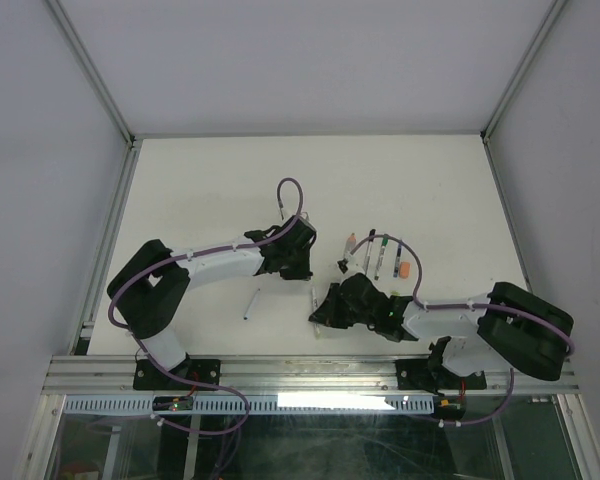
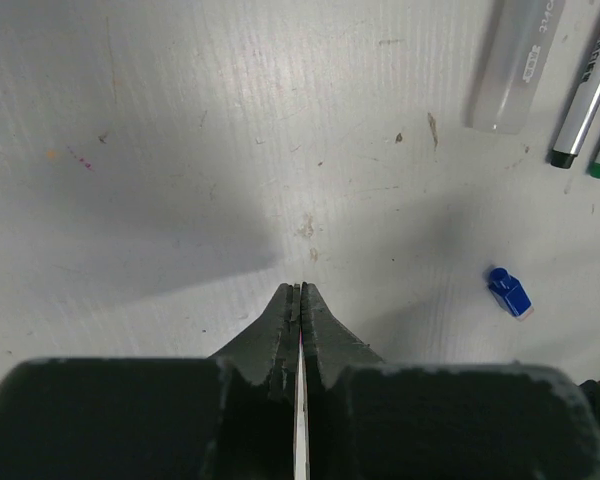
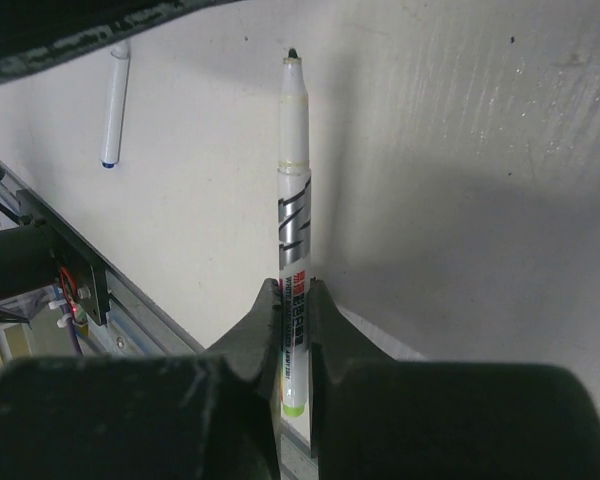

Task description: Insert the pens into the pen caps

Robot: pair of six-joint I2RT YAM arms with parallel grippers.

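My right gripper is shut on a white marker (image 3: pixel 293 235), gripped near its green lower end, with the dark uncapped tip pointing away from the fingers. In the top view that gripper (image 1: pixel 330 312) stands at lower centre, just below and right of my left gripper (image 1: pixel 306 276). In the left wrist view the left gripper is shut with its tips together and nothing between them. The green cap is not visible in any current view. Part of the dark left gripper crosses the top left of the right wrist view.
Several capped pens (image 1: pixel 369 250) lie to the right, beside a clear container (image 2: pixel 515 70). A small blue bottle-shaped object (image 2: pixel 510 292) lies nearer. An orange block (image 1: pixel 404 270) sits farther right. A thin white pen with a blue end (image 3: pixel 116 105) lies at the left front.
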